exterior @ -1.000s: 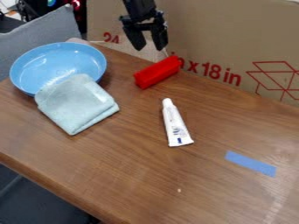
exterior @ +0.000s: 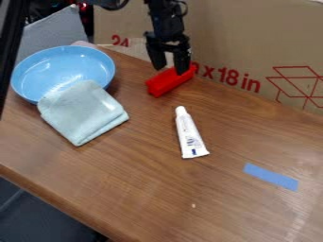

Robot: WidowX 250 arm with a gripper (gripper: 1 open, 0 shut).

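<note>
My gripper (exterior: pixel 169 59) is open, its dark fingers hanging over a red block (exterior: pixel 168 81) that lies on the wooden table at the back, against the cardboard. The fingertips are low, at the block's upper part; whether they touch it I cannot tell. A white tube (exterior: pixel 190 132) lies on the middle of the table. A light blue folded cloth (exterior: pixel 83 113) lies at the left, beside a blue round dish (exterior: pixel 60 68).
A cardboard wall (exterior: pixel 265 43) runs along the back. A strip of blue tape (exterior: pixel 270 176) is on the table at the right. The front and right of the table (exterior: pixel 164 198) are clear.
My gripper has come down from higher up to just over the red block. The objects on the table look unmoved.
</note>
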